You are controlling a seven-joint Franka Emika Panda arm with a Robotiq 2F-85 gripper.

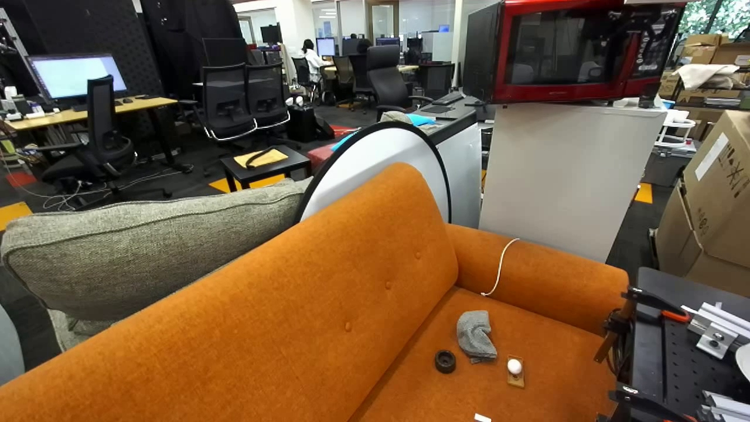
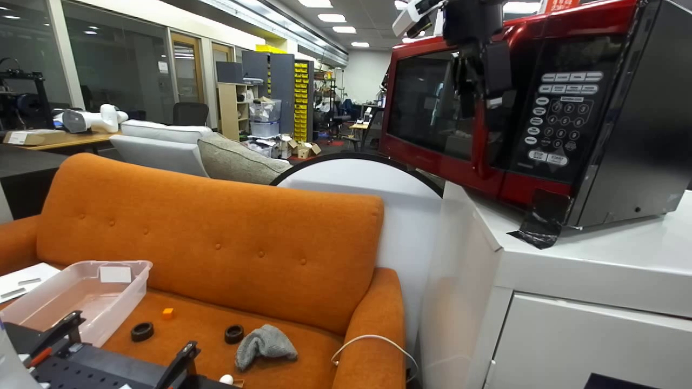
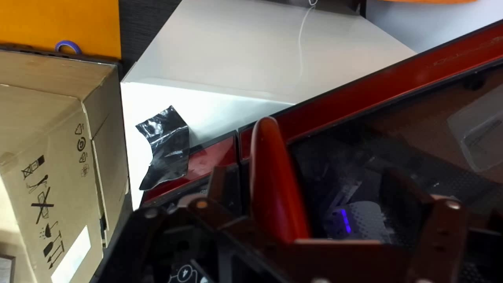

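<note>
The red microwave (image 1: 562, 91) has its door shut, with a dark window and a curved red handle (image 3: 278, 188). In exterior view 2 my black gripper (image 2: 480, 107) hangs in front of the door, at the upper part of the handle. It stands open. Looking along the wrist, one finger (image 3: 222, 181) is on the keypad side of the handle and the other (image 3: 401, 188) on the window side. The handle shows between them, nearer the keypad-side finger. Whether either finger touches it, I cannot tell.
The microwave stands on a white cabinet (image 2: 584, 259), with black tape (image 2: 545, 220) at its front corner. An orange sofa (image 1: 295, 316) below holds a grey cloth (image 2: 264, 344), black rings and a clear bin (image 2: 91, 304). Cardboard boxes (image 3: 47, 141) stand to one side.
</note>
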